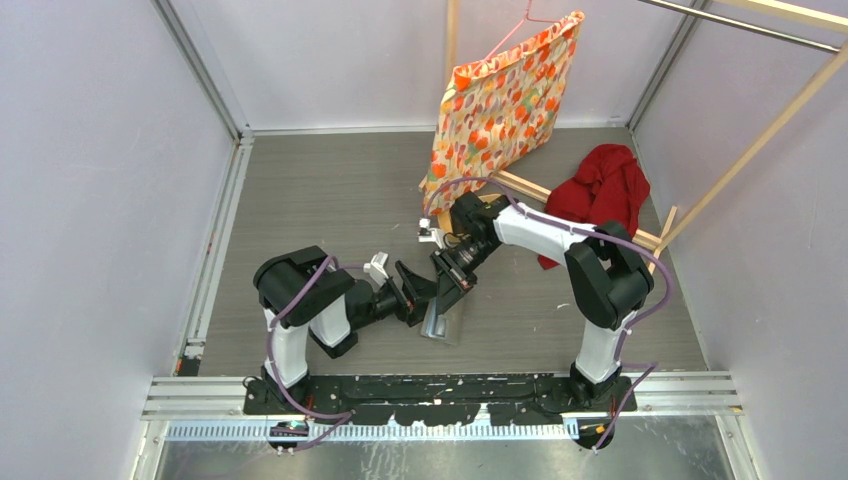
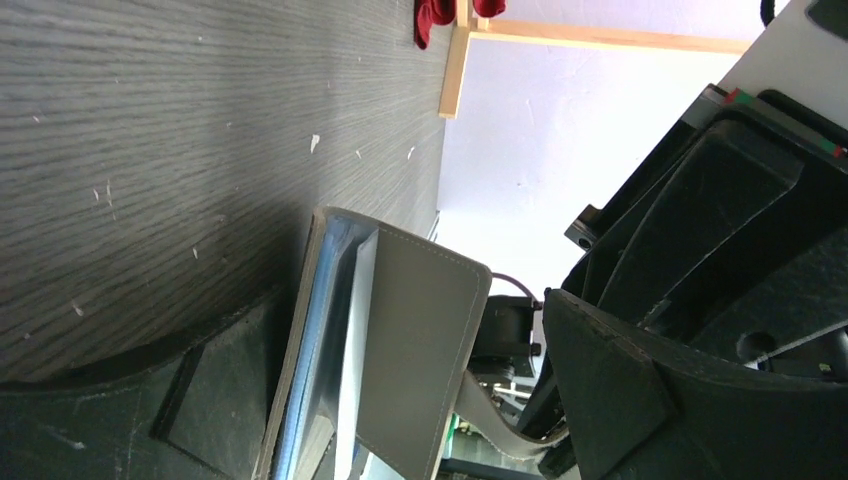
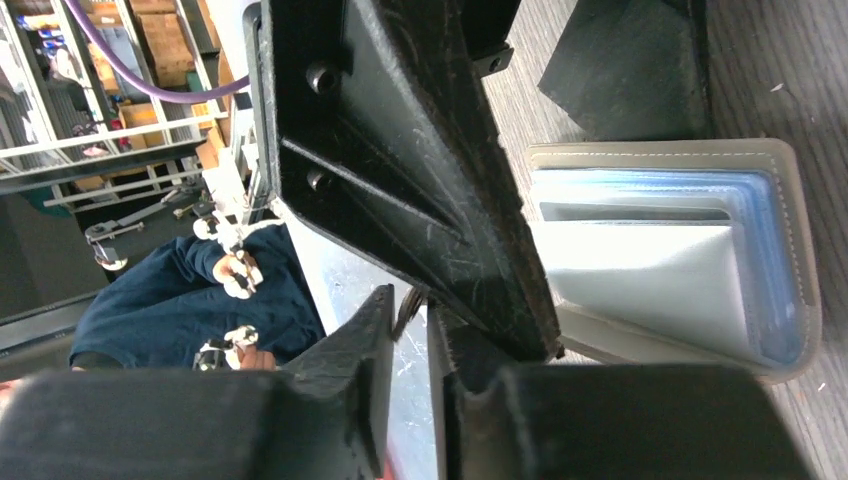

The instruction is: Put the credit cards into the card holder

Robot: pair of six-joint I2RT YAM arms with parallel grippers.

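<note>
The grey card holder (image 1: 449, 330) lies spread on the table, partly beneath the grippers in the top view. In the left wrist view, the holder (image 2: 425, 310) has a stitched grey cover, blue-edged clear sleeves and a raised pale flap (image 2: 355, 340). My left gripper (image 1: 425, 303) stands open around it, one finger (image 2: 180, 400) on either side. Just beyond hangs my right gripper, its fingers parted by a narrow slit with no card discernible between them. To its right lies the holder (image 3: 650, 280), pockets showing. No separate credit card can be made out.
The left gripper's black finger (image 3: 440, 200) crosses close in front of the right fingertips. Behind are a hanging orange-patterned cloth (image 1: 505, 100), a red cloth (image 1: 605, 190) and wooden rack bars. The table's left side (image 1: 320, 190) is clear.
</note>
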